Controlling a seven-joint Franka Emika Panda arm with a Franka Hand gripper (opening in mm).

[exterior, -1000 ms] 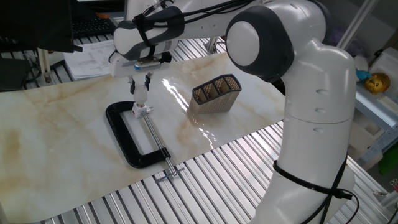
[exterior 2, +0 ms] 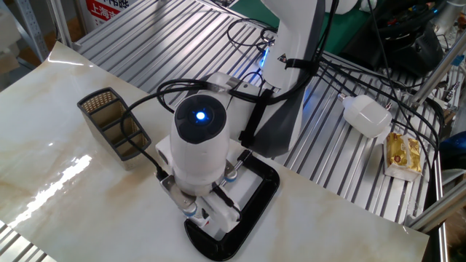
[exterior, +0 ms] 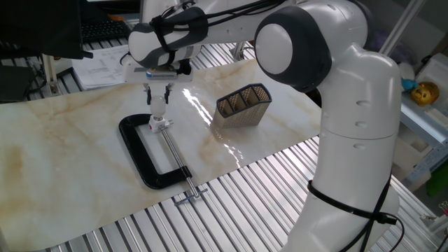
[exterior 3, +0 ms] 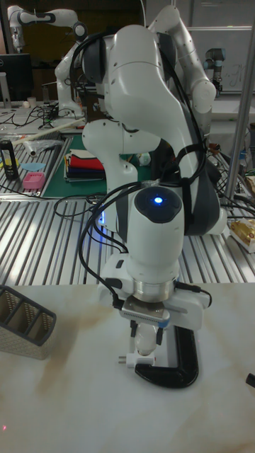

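A white bulb stands upright in a white plug-in socket, at one end of the black G-clamp lying on the marbled table sheet. In exterior view 3 the plug's prongs point left. My gripper is directly over the bulb, pointing down. Its fingers stand apart on either side of the bulb's top, so it is open. Whether either finger touches the bulb cannot be told. From exterior view 2 the arm's wrist hides most of the bulb.
A mesh organizer with several compartments stands to one side of the clamp. The clamp's metal screw reaches the sheet's edge beside the slatted metal table. Marbled sheet lies bare on the clamp's other side.
My gripper has turned over the bulb, staying at about the same height. The bulb, clamp and organizer have stayed in place.
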